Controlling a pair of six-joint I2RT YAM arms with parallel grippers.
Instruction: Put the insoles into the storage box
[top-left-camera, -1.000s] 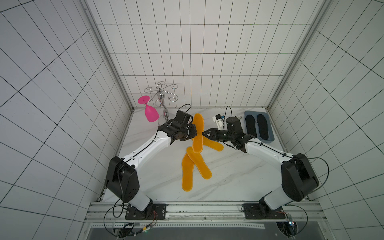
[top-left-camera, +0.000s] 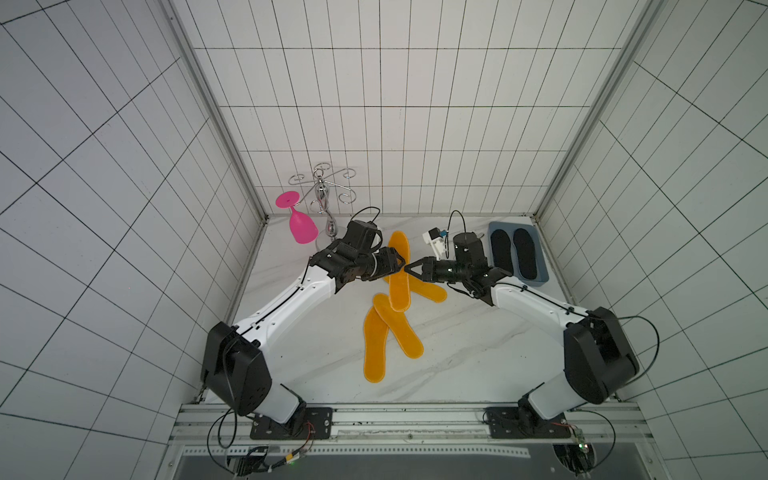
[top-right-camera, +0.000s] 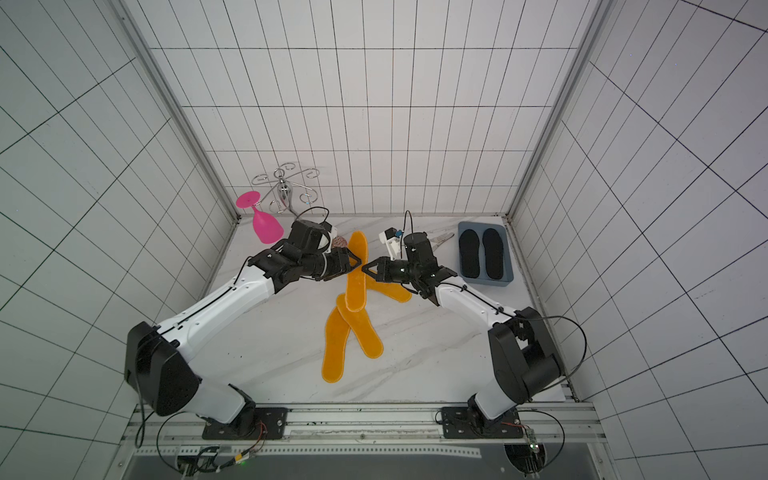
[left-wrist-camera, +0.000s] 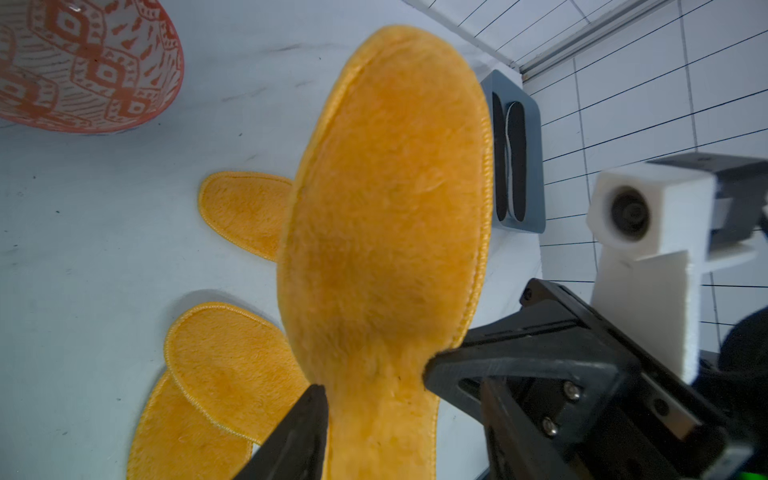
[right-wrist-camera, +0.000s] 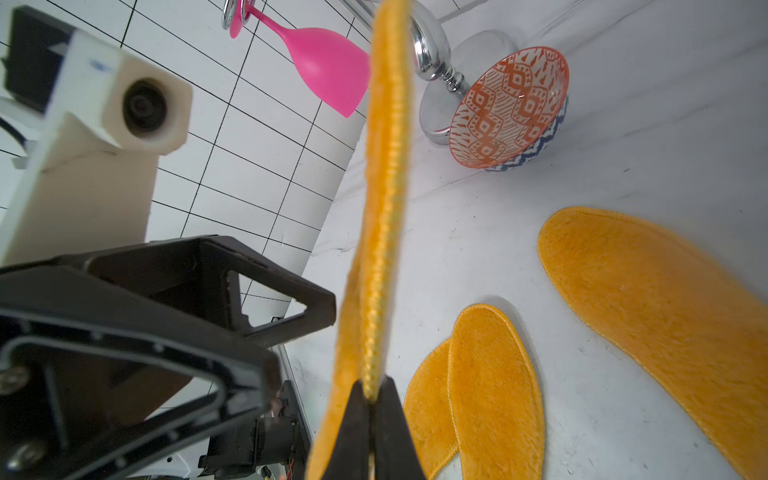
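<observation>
An orange insole (top-left-camera: 399, 297) hangs upright above the table's middle. My right gripper is shut on its edge, the finger tips closed on the piping. On the insole's other side my left gripper stands open, its fingers spread with the insole just beyond them. Two more orange insoles overlap on the table, a lower one (top-left-camera: 373, 356) and an upper one (top-left-camera: 405, 334). Behind the raised insole lies another orange insole (top-left-camera: 432, 291), partly covered from above. The grey-blue storage box (top-right-camera: 486, 281) at the back right contains two black insoles (top-right-camera: 469, 252).
At the back left stand a chrome rack (top-left-camera: 321, 188) and a pink goblet (top-left-camera: 302, 226). A patterned bowl (right-wrist-camera: 508, 108) sits near the rack's foot. The right front of the table is clear. Tiled walls enclose three sides.
The insole has shifted slightly right.
</observation>
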